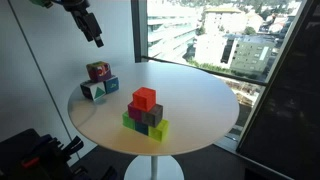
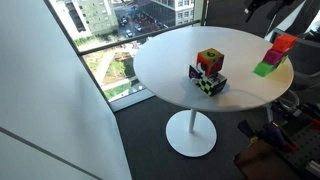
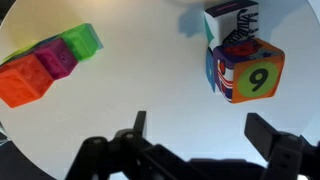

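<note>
My gripper (image 1: 97,42) hangs above the left side of the round table, apart from every block. In the wrist view the gripper has its fingers wide apart, with only bare table showing between them. A patterned cube with a 9 on its face (image 3: 256,77) rests on top of white-and-black printed blocks (image 3: 235,20), ahead and to the right of the fingers. The other stack has a red cube (image 1: 144,98) on top, darker cubes below it and a green cube (image 1: 159,131) at the base. In the wrist view that red cube (image 3: 24,80) is at the far left.
The white round table (image 1: 200,95) is clear behind and right of the coloured stack. Its edge (image 2: 150,89) is open all round. Windows (image 1: 220,40) and a dark blind (image 1: 285,110) stand behind it.
</note>
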